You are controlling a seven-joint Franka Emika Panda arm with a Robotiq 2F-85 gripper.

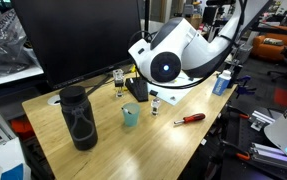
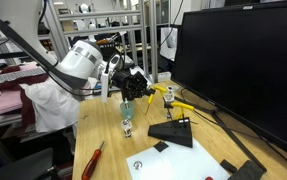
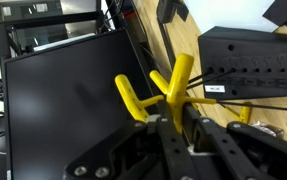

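Observation:
A yellow branching piece [image 3: 181,75] stands between the fingers of my gripper in the wrist view, and the fingers are shut on it. Exterior view 2 shows the gripper [image 2: 133,86] raised above the table, near the black slotted rack [image 2: 171,132]. That rack [image 3: 248,60] lies at the upper right of the wrist view, apart from the yellow piece's upright part. Seen from exterior view 1, the white and black arm covers most of the gripper, and only a bit of yellow shows by the rack [image 1: 136,88].
A teal cup [image 1: 131,115], a small white bottle [image 1: 155,105] and a red screwdriver [image 1: 189,119] stand or lie on the wooden table. At the left is a black cylinder [image 1: 80,118]. White paper [image 2: 178,163] lies by the rack. A large monitor [image 2: 238,75] stands behind. The front left is clear.

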